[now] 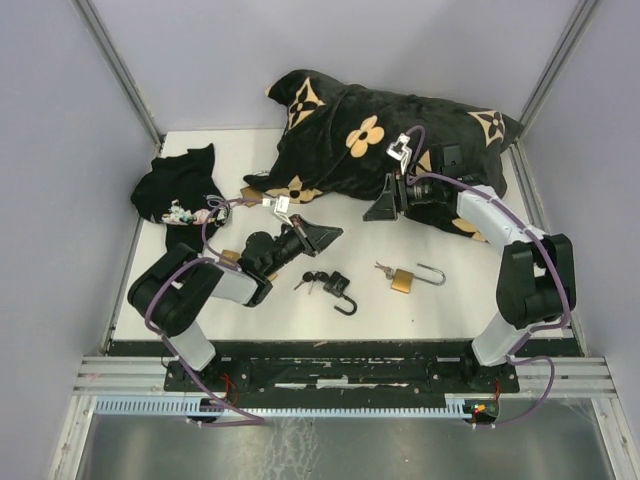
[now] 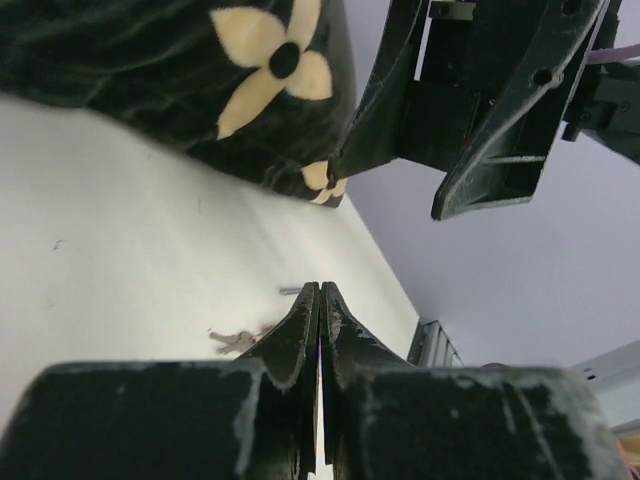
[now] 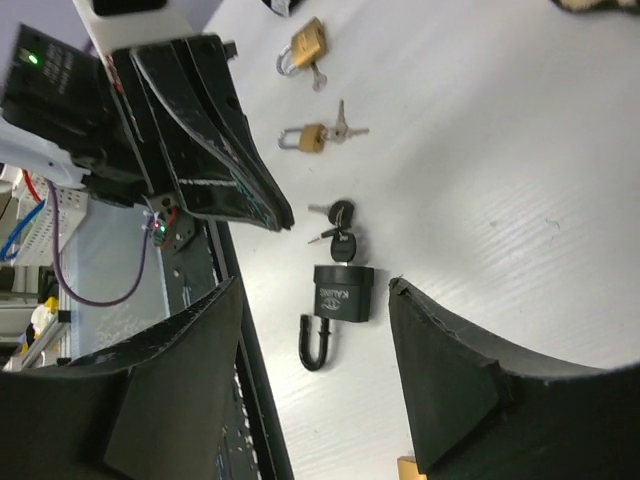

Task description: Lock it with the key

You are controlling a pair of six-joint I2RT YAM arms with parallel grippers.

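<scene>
The black padlock [image 1: 337,284] lies on the white table near the middle, its shackle [image 1: 347,306] swung out toward the front. Dark-headed keys [image 1: 312,277] lie at its left, and in the right wrist view these keys [image 3: 342,228] are up against the lock body [image 3: 343,293]. Behind the lock and clear of it is my left gripper [image 1: 335,234], its fingertips together and no object showing between them. My right gripper [image 1: 378,216] stands farther back to the right, its fingers apart with nothing held.
A brass padlock [image 1: 402,281] with keys and an open shackle lies right of the black one. Another brass padlock [image 1: 251,195] is partly covered by the left arm. A dark flowered cushion [image 1: 385,130] fills the back, a black cloth [image 1: 180,195] the left.
</scene>
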